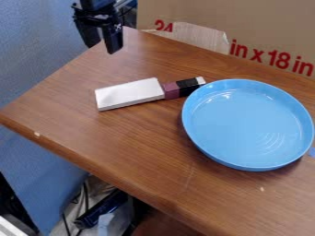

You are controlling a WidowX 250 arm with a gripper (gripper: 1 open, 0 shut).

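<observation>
My black gripper [101, 39] hangs at the top left, above the far left edge of the table, apart from the objects. Its fingers look separated, with nothing visible between them. A long flat bar [129, 94] lies in the middle of the wooden table, white at the left, then maroon and black, with a light tip at the right. A round light blue plate [246, 126] rests to the right of the bar, near its right end.
A cardboard box [234, 23] with red print stands along the back, with a pale piece at its foot. The table [110, 138] is clear at the left and front. Its left edge drops off toward cluttered floor.
</observation>
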